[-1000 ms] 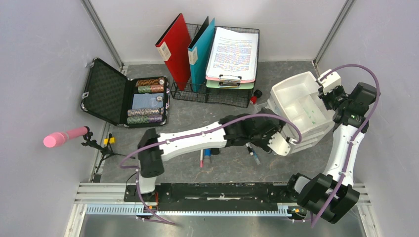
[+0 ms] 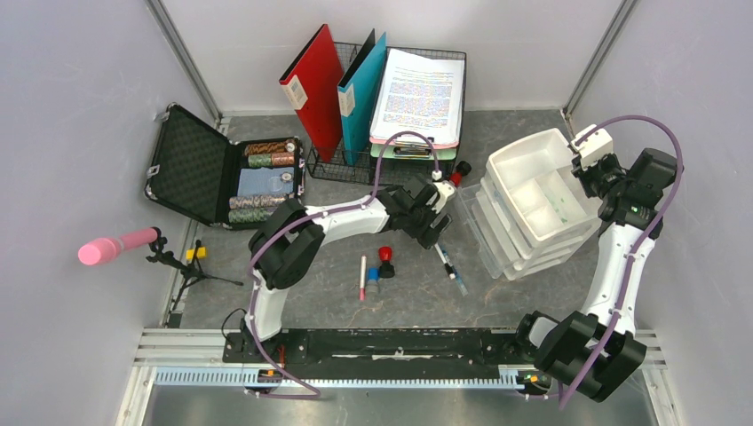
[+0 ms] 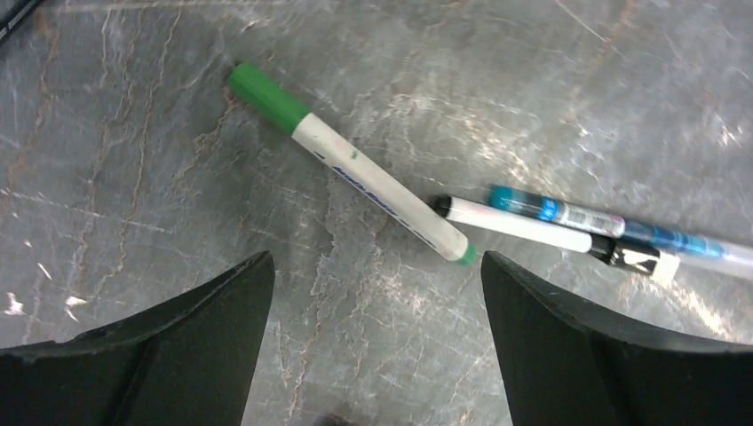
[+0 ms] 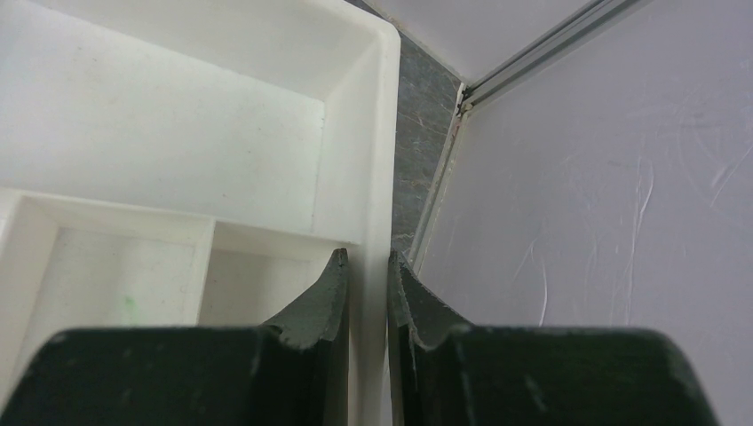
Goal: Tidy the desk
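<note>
In the left wrist view a green-capped white marker (image 3: pixel 373 182) lies flat on the grey desk. A black-and-white marker (image 3: pixel 519 226) touches or nearly touches its lower end, with a blue marker (image 3: pixel 613 226) alongside. Above them my left gripper is open, its fingers wide apart and nothing between them. The green marker lies beneath that gripper and is hidden in the top view. At the right stands a white drawer organizer (image 2: pixel 519 240); my right gripper is shut on the wall of its top tray (image 4: pixel 380 177), one finger on each side.
Red stamp (image 2: pixel 385 256), blue-capped glue stick (image 2: pixel 372 276) and pink-ended marker (image 2: pixel 362 277) lie at mid-desk. Behind are a wire rack (image 2: pixel 355 175) with binders and papers, and a red-and-black stamp (image 2: pixel 459 171). An open chip case (image 2: pixel 191 169) and small tripod (image 2: pixel 188 275) stand left.
My left arm has swung left, away from the organizer, and its gripper now hangs above the green marker. The right arm and the organizer have stayed put.
</note>
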